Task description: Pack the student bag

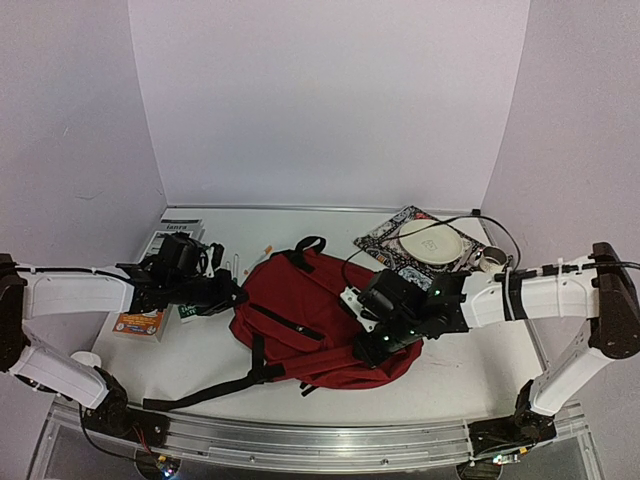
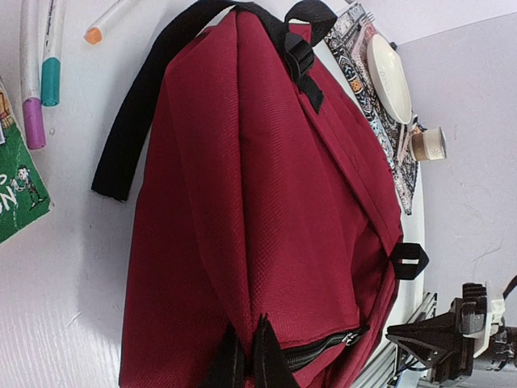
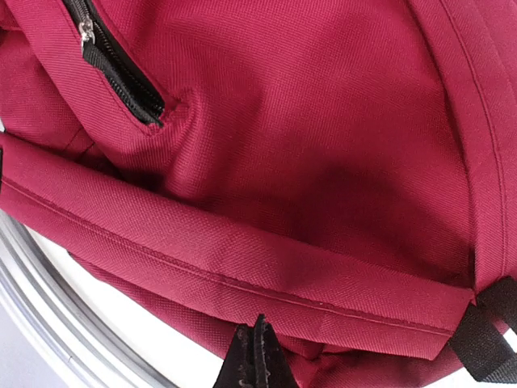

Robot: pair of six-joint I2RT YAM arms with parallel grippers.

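The red backpack (image 1: 340,290) lies on the middle of the table, its black front zipper (image 1: 285,320) running slantwise. At the bag's left edge, my left gripper (image 1: 240,296) is shut on a fold of the red cloth; in the left wrist view its fingers (image 2: 266,360) pinch a raised ridge. A metal zipper pull (image 3: 86,31) with a black tab sits near one end of the zipper. My right gripper is shut beside a padded red shoulder strap (image 3: 218,279), apart from the zipper pull. Nothing shows between its fingers. Whether it touches the cloth is unclear.
Books (image 1: 140,325) and a green booklet (image 2: 20,182) lie on the left. Purple-capped (image 2: 32,121), teal-capped (image 2: 52,77) and orange-capped (image 2: 94,34) pens lie nearby. A pale plate (image 1: 430,242) rests on a patterned mat (image 1: 385,238) at back right, beside a small cup (image 1: 493,260).
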